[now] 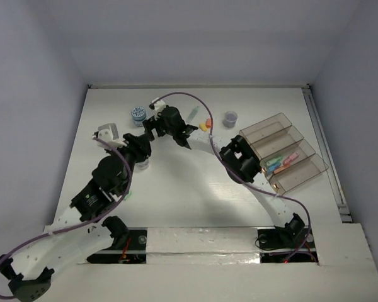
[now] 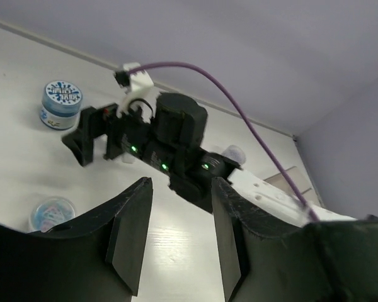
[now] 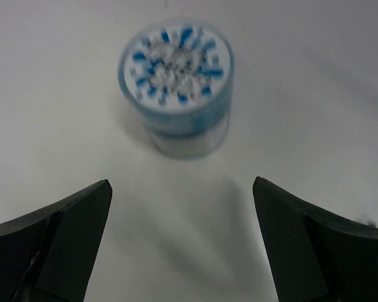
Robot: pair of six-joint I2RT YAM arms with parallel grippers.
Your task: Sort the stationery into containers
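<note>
A blue-lidded round jar [image 1: 138, 115] [image 2: 62, 104] [image 3: 176, 88] stands at the back left, just beyond the open fingers of my right gripper [image 1: 150, 126]. A second clear round container [image 1: 142, 163] [image 2: 51, 215] stands nearer, partly behind my left gripper [image 1: 140, 150], which is apart from it, fingers open with nothing between. Small orange and yellow pieces [image 1: 204, 126] and a pale slim item [image 1: 192, 114] lie at the back middle. The compartment organiser [image 1: 264, 126] at the right holds pink, blue and green pieces [image 1: 290, 158].
A small clear cup [image 1: 230, 118] stands at the back, right of the loose pieces. A green piece [image 1: 128, 194] lies near the left arm. The table's front middle [image 1: 195, 201] is clear. The right arm spans the back middle and right.
</note>
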